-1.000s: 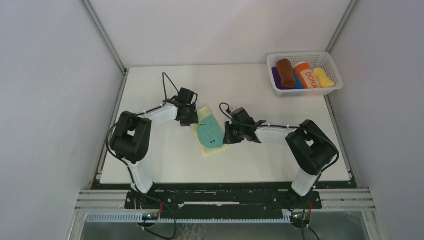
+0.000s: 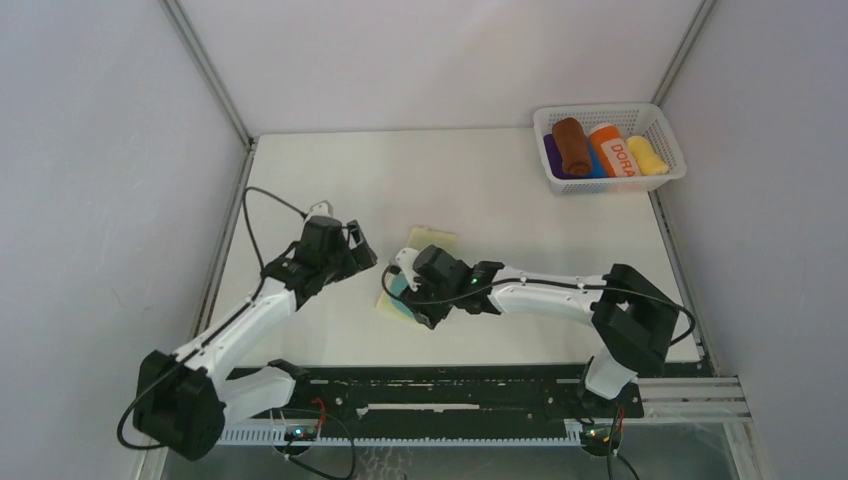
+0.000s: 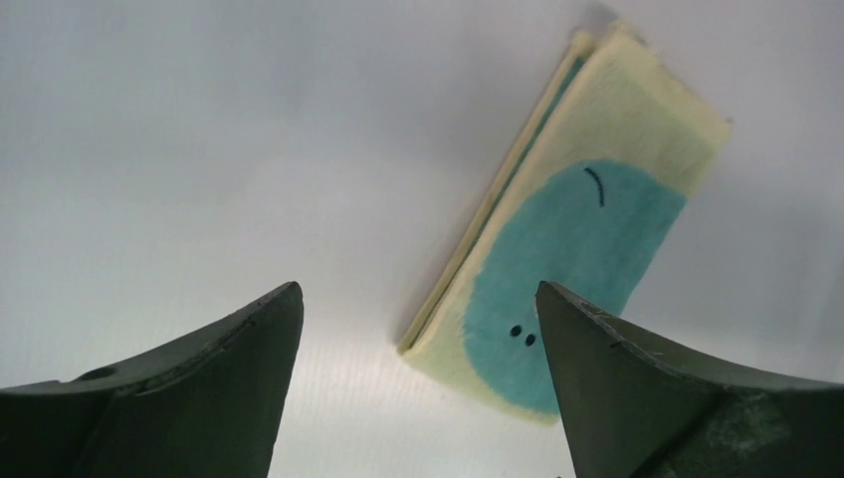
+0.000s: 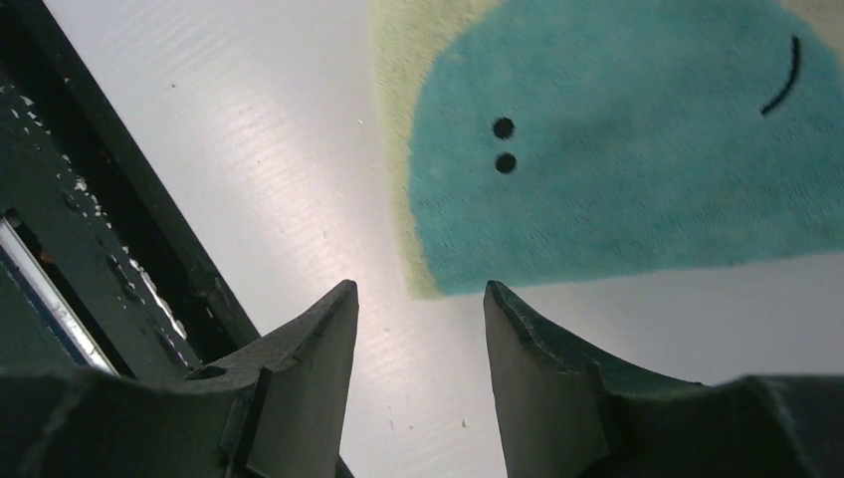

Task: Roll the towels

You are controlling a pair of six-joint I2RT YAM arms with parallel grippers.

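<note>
A folded cream towel with a teal face (image 3: 557, 269) lies flat on the white table, its folded layers showing along one long side in the left wrist view. To its left in the top view, my left gripper (image 2: 366, 246) is open and empty, clear of the cloth. My right gripper (image 2: 412, 310) hangs over the towel's near part and hides much of it from above. In the right wrist view, the towel (image 4: 597, 149) lies beyond the open fingers (image 4: 316, 373), with nothing between them.
A white basket (image 2: 620, 185) at the back right holds a brown rolled towel (image 2: 571, 147), an orange one (image 2: 612, 150), a yellow one (image 2: 647, 156) and blue and purple cloth. The far table is bare except for the basket at the right. A dark rail (image 2: 430, 390) runs along the front edge.
The towel has turned, its far end now leaning right in the top view. My left arm has swung back toward the lower left, off the towel; the right has moved left over it.
</note>
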